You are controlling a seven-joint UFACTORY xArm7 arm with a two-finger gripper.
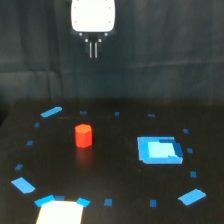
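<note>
A red block point(83, 135) stands on the dark table at left of centre. High above it, near the top of the camera view, my gripper point(93, 48) hangs from a white wrist housing; two thin fingers point down with a narrow gap between them, and I see nothing held there.
A blue-taped square point(143, 150) with a white middle lies at the right. A pale object point(60, 212) with blue tape sits at the front left edge. Small blue tape marks are scattered around; the table between is clear.
</note>
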